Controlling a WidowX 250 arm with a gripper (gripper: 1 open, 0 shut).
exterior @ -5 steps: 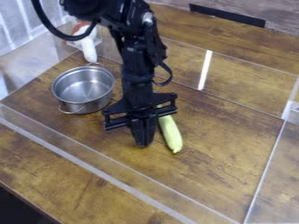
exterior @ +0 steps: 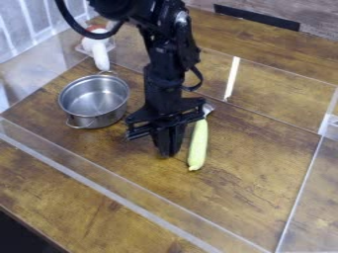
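My black gripper [exterior: 166,133] hangs low over the wooden table in the middle of the view. A utensil with a pale yellow-green handle and a metal head [exterior: 199,148] lies just right of it, its handle pointing toward the front, its far end close to the gripper's right side. Whether the fingers are shut on it or on anything else is hidden by the dark gripper body. A steel pot [exterior: 93,99] stands to the left.
A white bottle-like object [exterior: 98,44] stands at the back left. Clear strips cross the wooden table [exterior: 264,188], which has free room at the right and front.
The utensil has swung so its near end points more straight toward the front, slightly leftward of before. The gripper has shifted slightly.
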